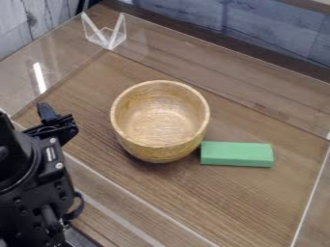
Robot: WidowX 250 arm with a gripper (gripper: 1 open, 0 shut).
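Observation:
A light wooden bowl (160, 121) sits near the middle of the table. Just to its lower right lies a green rectangular block (236, 154), flat on the wood. The black robot arm (29, 198) fills the lower left corner, left of the bowl. Its upper end, with dark parts beside the table's left side, is too unclear to show whether the gripper is open or shut.
The wooden table (219, 207) has free room at the front right and behind the bowl. A clear plastic piece (106, 29) is at the back left. A wall runs along the back right.

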